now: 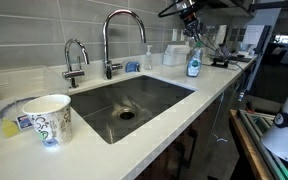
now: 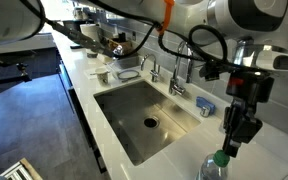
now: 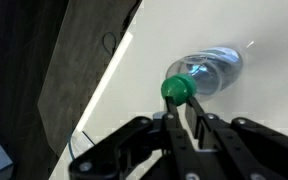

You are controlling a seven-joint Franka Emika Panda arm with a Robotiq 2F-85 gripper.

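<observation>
A clear bottle with a green cap (image 3: 178, 89) stands on the white counter, its transparent body (image 3: 219, 68) stretching away beyond the cap in the wrist view. My gripper is right at that cap, its fingertips against or just short of it; contact cannot be made out. In exterior view 2 the gripper (image 2: 227, 148) points down over the bottle (image 2: 212, 171), which is cut by the bottom edge. Exterior view 1 shows the bottle (image 1: 194, 64) small at the counter's far end. How far apart the fingers are is unclear.
A sink (image 2: 144, 122) with a tall faucet (image 1: 107, 48) takes up the middle of the counter. A patterned white cup (image 1: 50, 120) stands at the near end. Behind the sink are a blue item (image 1: 132, 66) and a soap bottle (image 1: 148, 58). The counter's front edge runs near the bottle.
</observation>
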